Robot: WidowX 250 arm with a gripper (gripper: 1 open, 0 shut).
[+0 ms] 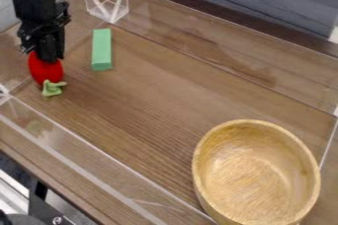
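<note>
At the left edge of the table, my dark gripper [45,49] is down around a red object [46,71] with green leafy ends, like a toy strawberry or vegetable, and appears shut on it. Its fingertips are partly hidden against the red thing.
A green block [102,49] lies just to the right, with a clear plastic stand [110,5] behind it. A large yellow bowl [256,175] sits at the front right. The middle and back right of the wooden table [199,81] are clear.
</note>
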